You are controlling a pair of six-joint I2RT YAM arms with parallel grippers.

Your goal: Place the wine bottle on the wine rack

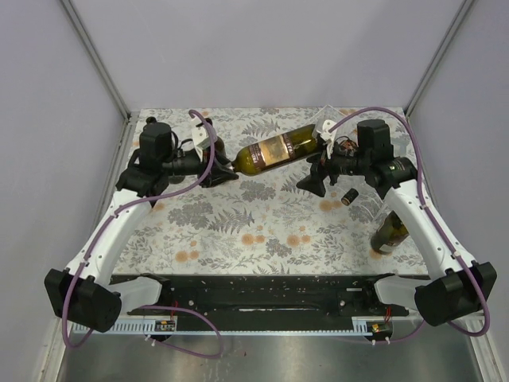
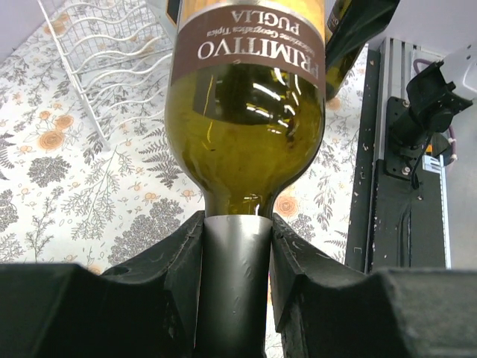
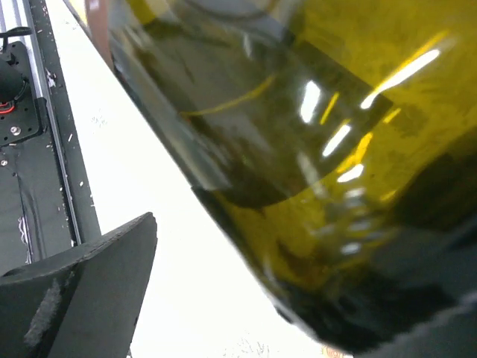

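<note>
A green wine bottle (image 1: 278, 150) with a brown label is held in mid-air between the arms. Its silver-wrapped neck (image 2: 232, 298) lies between the fingers of my left gripper (image 1: 225, 165), seen close in the left wrist view. My right gripper (image 1: 316, 169) stands open at the bottle's base end, whose glass (image 3: 313, 149) fills much of the right wrist view; whether a finger touches it is unclear. The white wire wine rack (image 2: 97, 74) is behind the bottle, largely hidden by the right arm in the top view.
Another bottle (image 1: 390, 235) stands at the table's right side, with a small dark cylinder (image 1: 349, 196) near the rack. Other bottles at the back left are mostly behind the left arm. The patterned middle of the table (image 1: 254, 231) is clear.
</note>
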